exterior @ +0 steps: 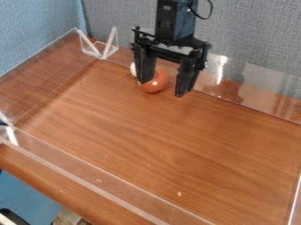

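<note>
My black gripper (165,83) hangs from the top middle of the camera view over the back part of the wooden table, its two fingers spread wide apart. An orange round object (152,83) shows just behind and between the fingers, near the left one, with a small white thing partly hidden beside it. Whether the gripper touches either cannot be told.
A wooden table (165,167) with clear low walls fills most of the view, mostly bare. A clear plastic triangular piece (99,47) stands at the back left corner. Grey padded walls line the back and left.
</note>
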